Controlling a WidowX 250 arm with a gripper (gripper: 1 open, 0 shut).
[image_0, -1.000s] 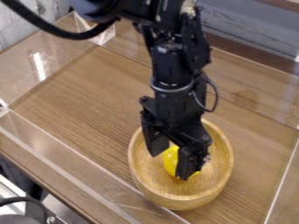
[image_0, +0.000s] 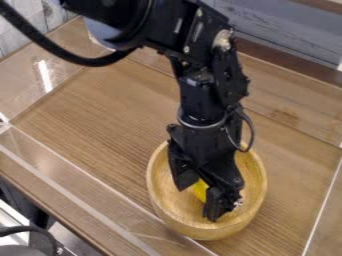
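My black gripper (image_0: 203, 186) reaches down into a shallow wooden bowl (image_0: 175, 212) near the front of the table, its fingers open around a small yellow object (image_0: 198, 192) in the bowl. The gripper hides much of the object, and I cannot tell whether the fingers touch it.
The wooden table (image_0: 94, 120) is clear to the left and right of the bowl. A pale wall stands along the back, and the table's edge runs down the left side, with dark cables beyond it.
My gripper has shifted slightly within the bowl and now covers more of the yellow object. The bowl looks to be in the same place.
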